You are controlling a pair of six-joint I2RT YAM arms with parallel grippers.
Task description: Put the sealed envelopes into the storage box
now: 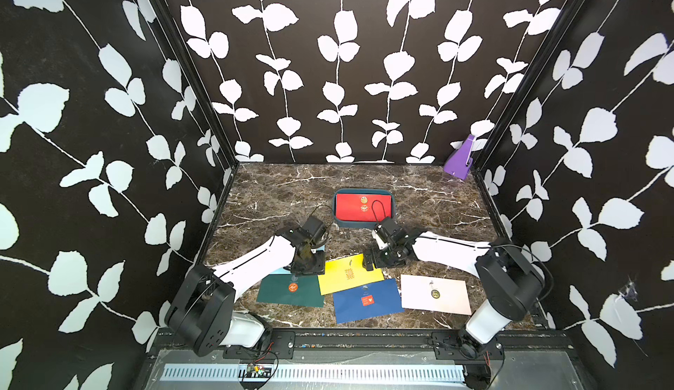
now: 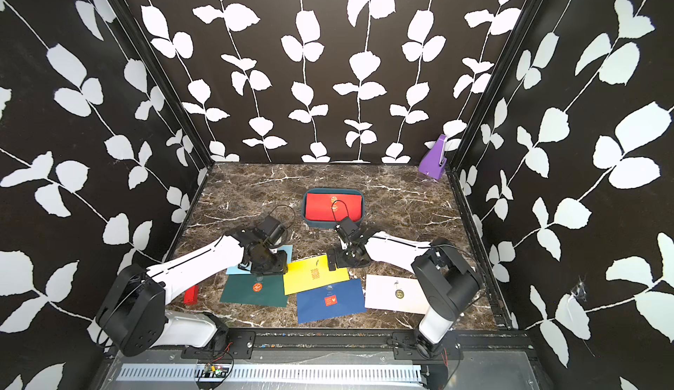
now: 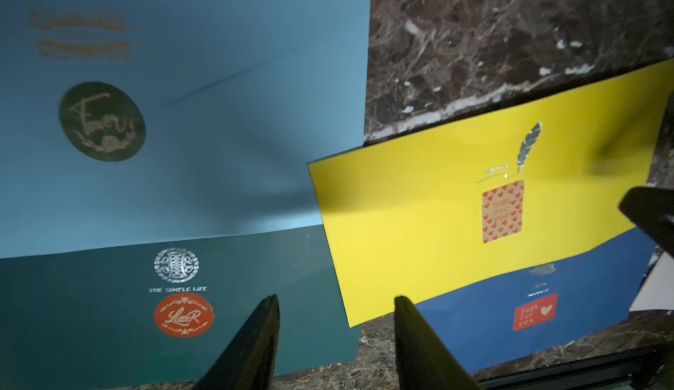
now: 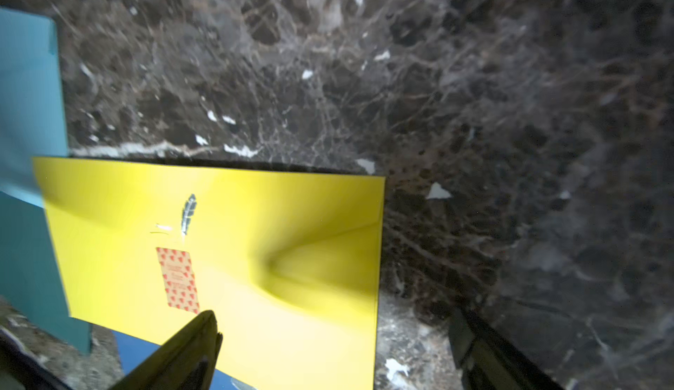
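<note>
A yellow envelope (image 3: 421, 221) lies in the middle, one end overlapping a light blue envelope (image 3: 231, 137). Below these are a dark green envelope (image 1: 281, 293) and a dark blue one (image 1: 358, 305); a pale pink one (image 1: 453, 296) is to the right. Behind them, the storage box (image 1: 337, 219) holds a red envelope (image 1: 351, 207). My left gripper is open above the envelopes, covering much of the light blue one in the top left view. Over the yellow envelope's right edge, my right gripper stands wide open. Nothing shows between either pair of fingers.
A purple object (image 1: 460, 158) stands in the back right corner. Something small and red (image 2: 190, 293) shows beside the left arm. Bare marble tabletop (image 1: 435, 200) stretches around the box on both sides. The two grippers are fairly close together.
</note>
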